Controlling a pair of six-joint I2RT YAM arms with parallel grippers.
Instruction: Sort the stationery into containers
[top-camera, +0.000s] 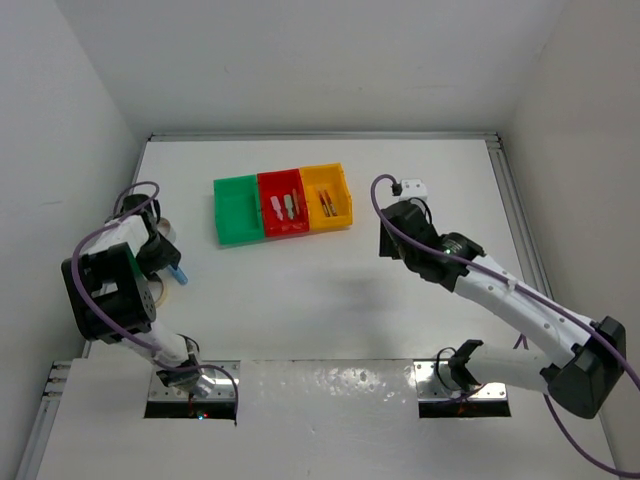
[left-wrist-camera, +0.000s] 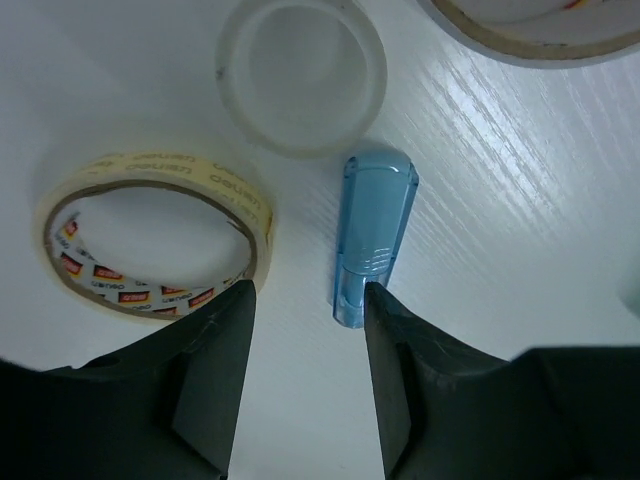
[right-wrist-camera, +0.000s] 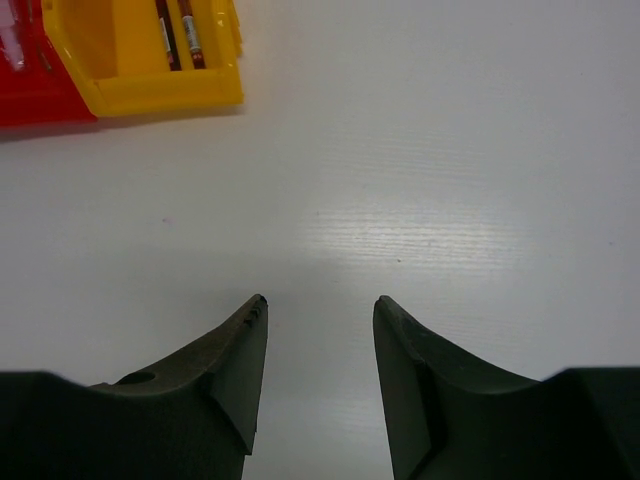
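Observation:
My left gripper is open over the table's left side, its fingers empty. Beneath it in the left wrist view lie a slim translucent blue item, a cream masking tape roll, a clear tape roll, and part of another roll at the top right. My right gripper stands open over bare table. Of the joined bins, the green bin looks empty, the red bin holds several slim items, and the yellow bin holds two pens.
White table is clear in front of the bins and to their right. The left forearm covers part of the tape area in the top view. A wall rises close beside the left arm.

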